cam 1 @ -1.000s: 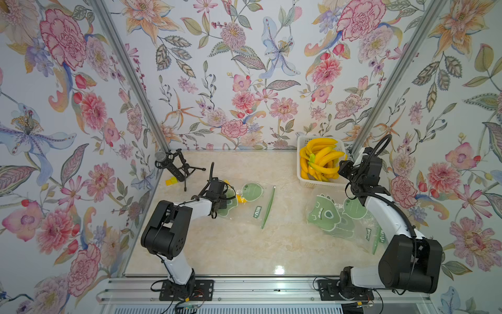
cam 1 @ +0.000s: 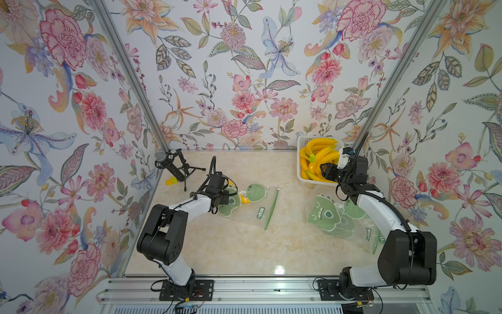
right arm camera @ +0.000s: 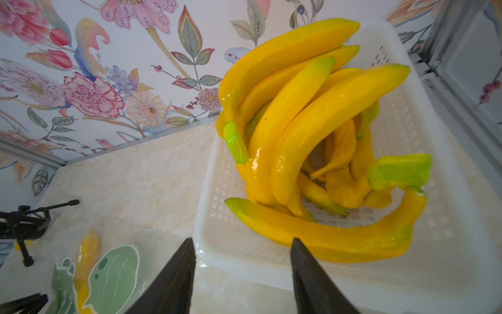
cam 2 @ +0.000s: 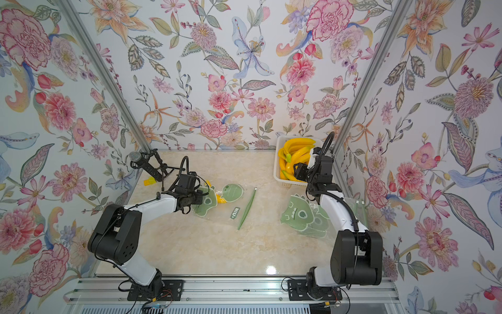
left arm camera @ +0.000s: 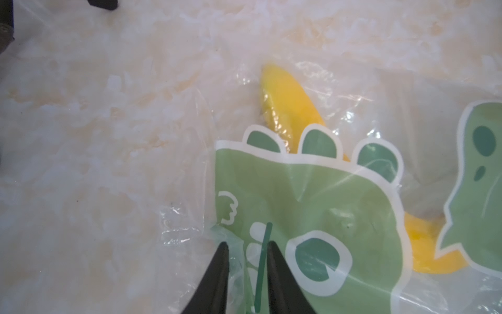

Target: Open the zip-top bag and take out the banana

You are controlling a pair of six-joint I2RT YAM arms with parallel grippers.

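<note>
A clear zip bag with green print (cam 1: pixel 256 209) lies on the left half of the table, a banana (left arm camera: pixel 282 99) showing inside it, partly behind the print. My left gripper is over the bag's printed end, fingers a little apart; whether film lies between them is unclear. On the right, my right gripper hangs open at the near side of the white basket, nothing between its fingers. A second printed bag (cam 1: pixel 326 217) lies below it, partly hidden by the arm.
The basket (right arm camera: pixel 209 209) at the back right is full of bananas (right arm camera: pixel 313 120). A black stand (cam 1: pixel 177 167) is at the back left with something yellow beside it. The front middle of the table is clear.
The right gripper has moved left over the basket. The left gripper has shifted slightly up in the top left view, and the left bag has slid slightly right.
</note>
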